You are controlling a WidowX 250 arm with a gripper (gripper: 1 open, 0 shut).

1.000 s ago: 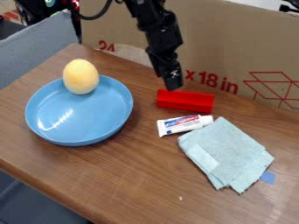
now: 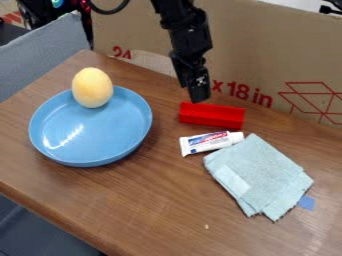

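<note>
My black gripper (image 2: 198,88) hangs open, pointing down just above a red block (image 2: 214,115) at the back of the wooden table. A white toothpaste tube (image 2: 209,142) lies in front of the block. A blue plate (image 2: 90,133) is on the left, with a pale yellow egg-shaped object (image 2: 92,87) at its back rim. A folded light blue cloth (image 2: 262,175) lies to the right of the tube.
A cardboard box wall (image 2: 274,60) stands behind the table, and a grey padded edge (image 2: 38,55) runs along the left. The front middle of the table (image 2: 160,210) is clear.
The objects on the table have not visibly moved.
</note>
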